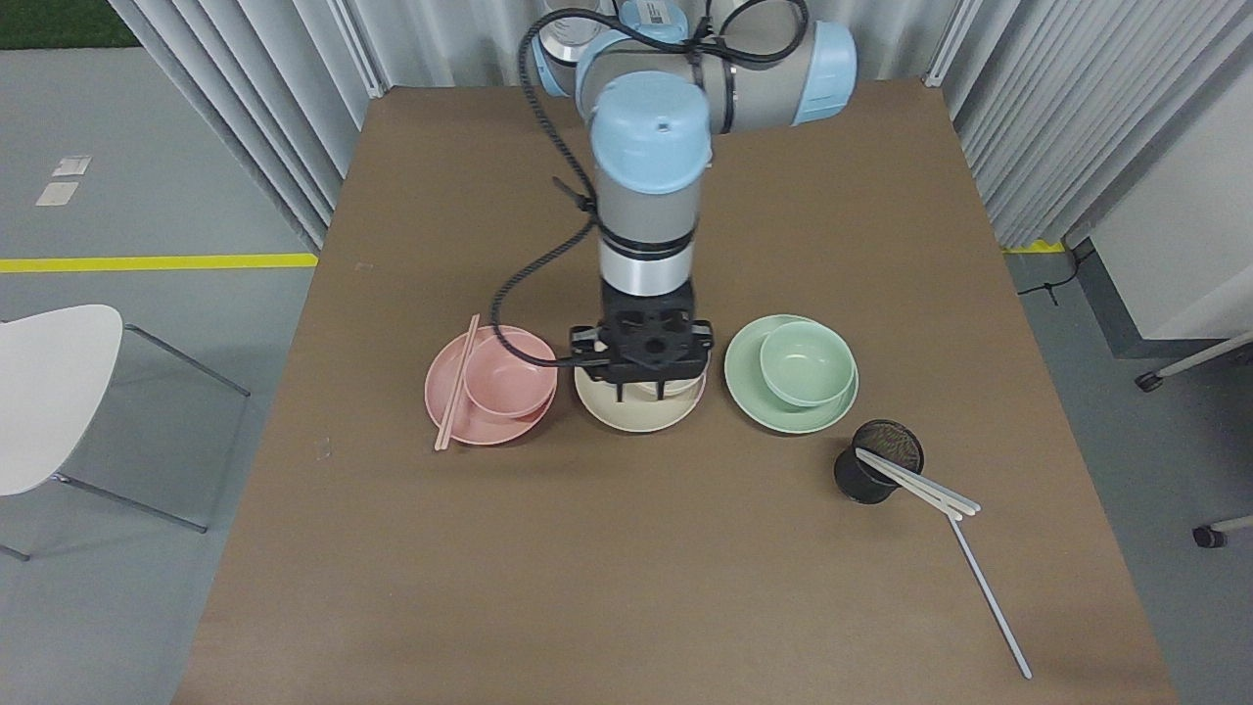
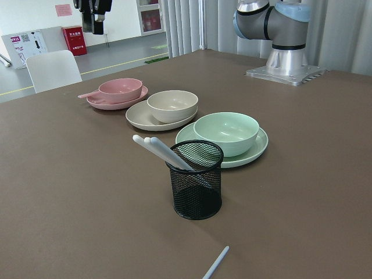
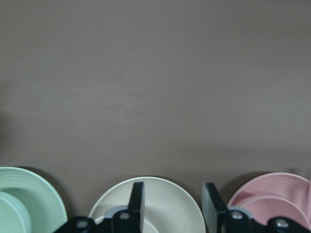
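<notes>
My gripper [image 1: 639,386] hangs high over the cream plate [image 1: 611,405], fingers apart with nothing seen between them. A cream bowl [image 2: 172,107] sits on that plate, mostly hidden in the front view. The pink plate [image 1: 446,411] bears a pink bowl [image 1: 510,388] and pink chopsticks [image 1: 455,382]. The green bowl [image 1: 808,365] is on the green plate [image 1: 752,394]. A black mesh cup [image 1: 869,482] holds pale chopsticks [image 1: 928,484]; another pale stick [image 1: 993,605] lies on the table beside it.
A robot base [image 2: 286,67] stands at the back of the table [image 1: 611,564]. The table's near half and left part are mostly clear. A white chair [image 1: 53,388] stands off the left edge.
</notes>
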